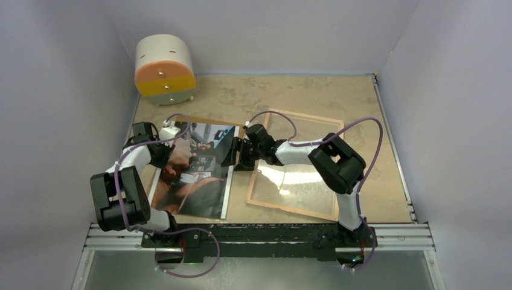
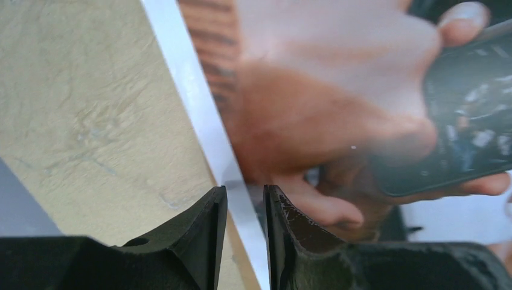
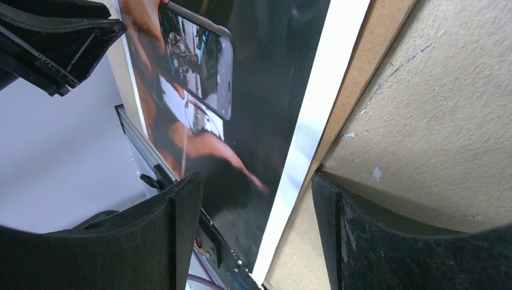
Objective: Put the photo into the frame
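Observation:
The large photo [image 1: 199,190] with a white border lies on a brown board [image 1: 212,121] at the table's left; its picture shows hands and a phone. My left gripper [image 1: 164,158] is over the photo's left side. In the left wrist view, its fingers [image 2: 208,226] stand a little apart around the white border, and whether they touch it is unclear. At the photo's right edge, my right gripper is open, the edges of photo and board running through its gap. The wooden frame [image 1: 290,208] with a clear pane lies to the right, partly under my right arm.
A small cabinet [image 1: 166,78] with coloured drawers stands at the back left. Walls close in the left, back and right sides. Bare table [image 1: 371,151] extends to the right of the frame.

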